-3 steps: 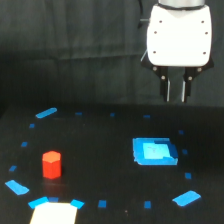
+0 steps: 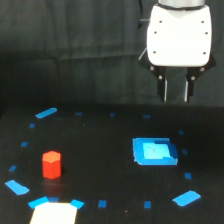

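Observation:
At the upper right, my gripper (image 2: 176,95) hangs well above the table with its two dark fingers apart. Nothing shows between them, only the dark curtain behind. A red block (image 2: 51,165) with a hexagonal outline sits on the black table at the left. Below the gripper and slightly to its left lies a blue-edged patch (image 2: 137,150) with a pale blue middle. The lower front edge of the view cuts off a cream-coloured object (image 2: 53,214) with blue around its corners.
Small blue marks dot the black table. Longer blue strips lie at the far left (image 2: 46,113), near left (image 2: 17,187) and near right (image 2: 186,198). The table between the red block and the blue patch is clear apart from the marks. A dark curtain (image 2: 70,60) hangs behind.
The gripper's fingers stand somewhat wider apart now. The hand is in nearly the same place, and the objects on the table have not moved.

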